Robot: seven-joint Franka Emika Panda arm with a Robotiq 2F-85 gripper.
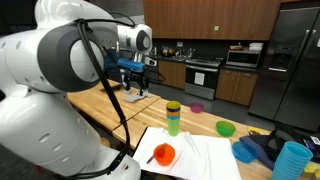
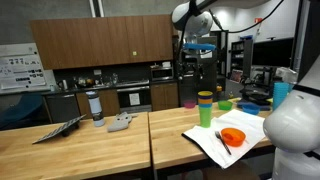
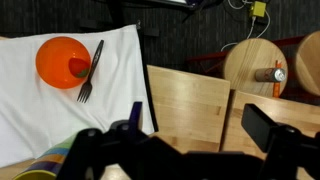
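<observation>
My gripper stands open, its black fingertips wide apart over bare wooden tabletop. Nothing sits between them. To its left in the wrist view, an orange bowl [image 3: 53,52] holds a small red item [image 3: 78,67]. A dark fork [image 3: 91,73] lies beside the bowl on a white cloth [image 3: 115,88]. The stack of coloured cups [image 1: 173,118] is upright on the table, green at the bottom; only its upper part [image 3: 50,162] shows at the wrist view's lower left. In exterior view 2, the arm's hand [image 2: 190,62] hangs well above the table.
A pink bowl [image 1: 197,107], green bowl [image 1: 225,128], blue bowl [image 1: 243,153] and tall blue cup [image 1: 290,161] stand around the cloth. A canister [image 2: 95,108] and dark flat panel [image 2: 58,127] are farther left. Much tabletop [image 2: 110,150] there is clear. A round stool [image 3: 255,65] stands beside the table.
</observation>
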